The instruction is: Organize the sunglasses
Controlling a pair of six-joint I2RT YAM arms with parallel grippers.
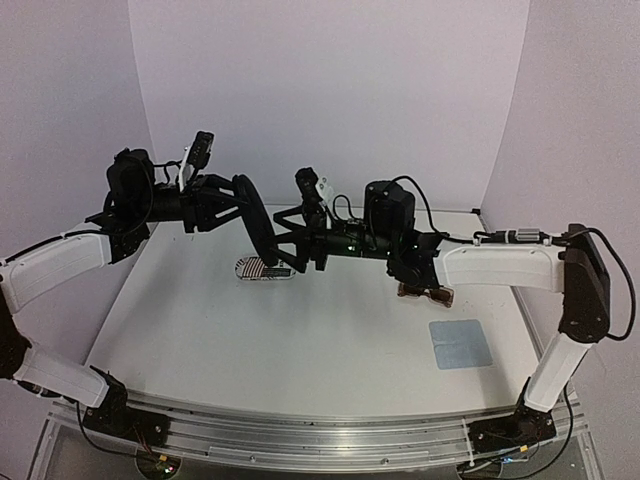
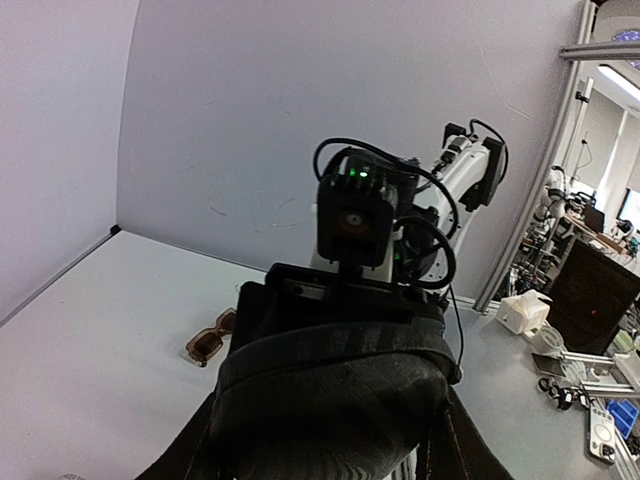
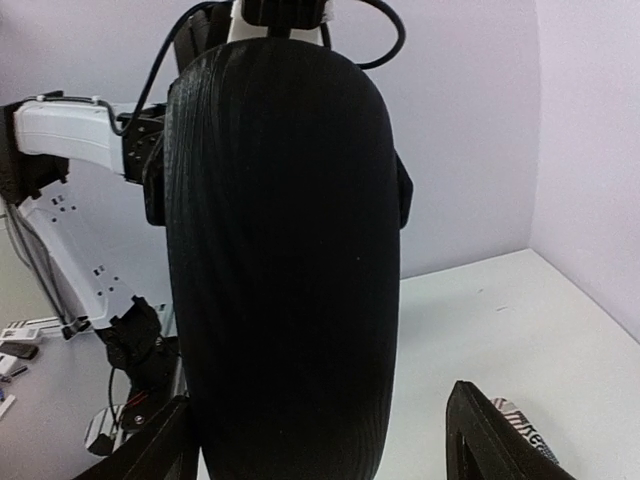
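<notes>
A long, rounded black case (image 1: 254, 218) is held up in the air, slanting, with my left gripper (image 1: 240, 201) shut on its upper part. Its dark, curved body fills the lower middle of the left wrist view. Close to the case's lower end is my right gripper (image 1: 280, 236), its fingers apart on either side; in the right wrist view its fingers (image 3: 478, 435) stand wide, with the case (image 3: 285, 250) in front of them. Whether they touch it, I cannot tell. Brown-framed sunglasses (image 2: 206, 343) lie on the table, partly hidden under the right arm from above.
On the white table (image 1: 260, 350), a striped oval item (image 1: 263, 268) lies below the grippers. A flat grey-blue cloth (image 1: 460, 344) rests at the front right. Free table surface spans the front and middle.
</notes>
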